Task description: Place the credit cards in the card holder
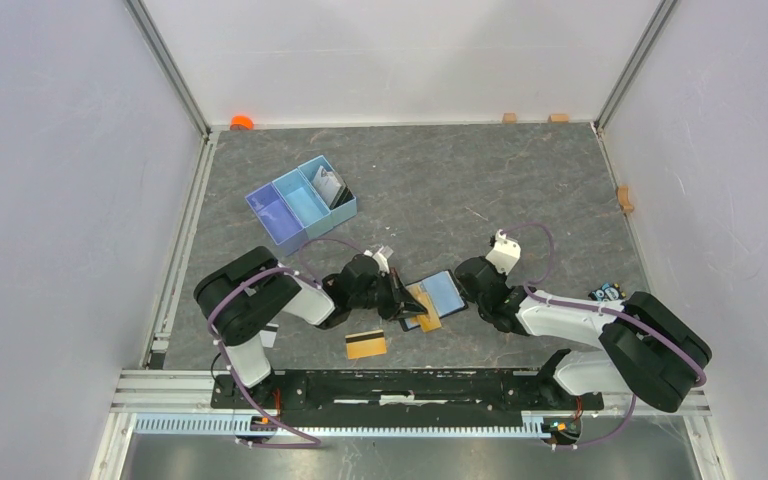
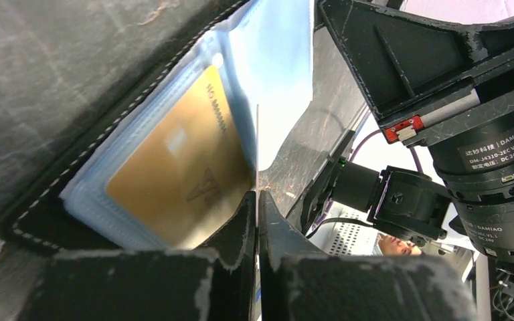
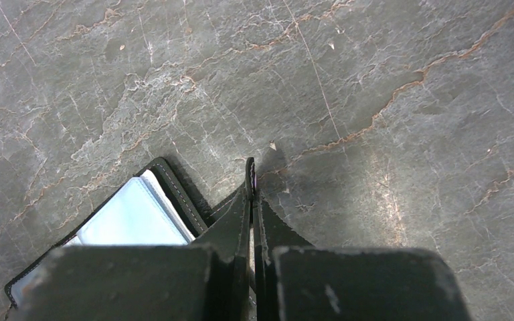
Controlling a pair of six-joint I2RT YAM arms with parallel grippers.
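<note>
The open card holder (image 1: 443,289), black with pale blue sleeves, lies on the table between both arms. In the left wrist view a gold card (image 2: 186,167) rests inside a clear blue sleeve. My left gripper is shut on a thin card seen edge-on (image 2: 258,144), which stands beside the raised sleeve page (image 2: 282,60). From above, gold shows at the holder's lower edge (image 1: 428,321). Another gold card (image 1: 365,345) with a dark stripe lies flat on the table. My right gripper is shut beside the holder's black edge (image 3: 177,194), the holder's strap showing between its fingertips.
A blue compartment box (image 1: 301,202) stands at the back left, with cards (image 1: 329,187) in its right compartment. A white item (image 1: 269,336) lies by the left arm, a small patterned object (image 1: 607,292) at the far right. The rear table is clear right of the blue box.
</note>
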